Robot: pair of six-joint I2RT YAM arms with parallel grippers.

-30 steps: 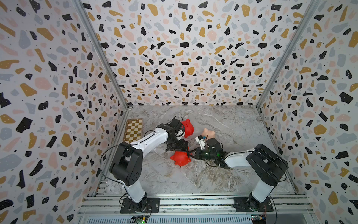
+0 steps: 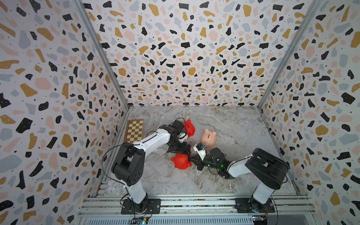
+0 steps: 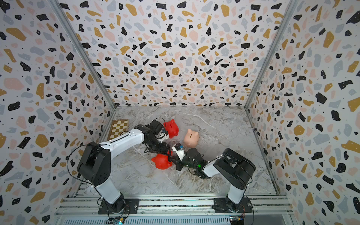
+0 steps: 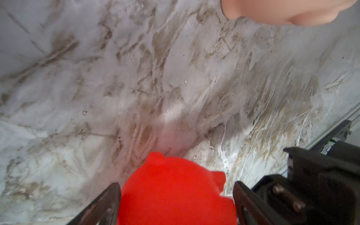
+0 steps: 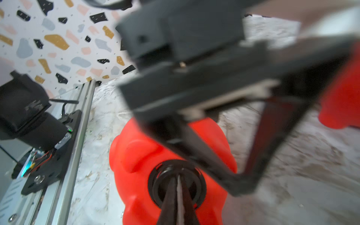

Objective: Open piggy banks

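A red piggy bank [image 2: 181,162] lies on the marble table between my grippers. Its underside, with a round black plug [image 5: 157,183], faces my right gripper, which is shut with its fingertips at the plug. My left gripper is over this pig from above, open, its fingers either side of the red body; whether they touch it is unclear. A second red piggy bank [image 3: 172,127] lies behind my left gripper. A pink piggy bank [image 2: 208,138], slot up, stands behind my right gripper.
A checkered board [image 2: 133,130] lies at the back left. The table [image 2: 240,127] is clear at the back right. Patterned walls surround the table, and rails run along its front edge.
My right gripper has moved toward the front of the table, uncovering more of the pink pig. The red pig between the grippers has shifted slightly toward the front.
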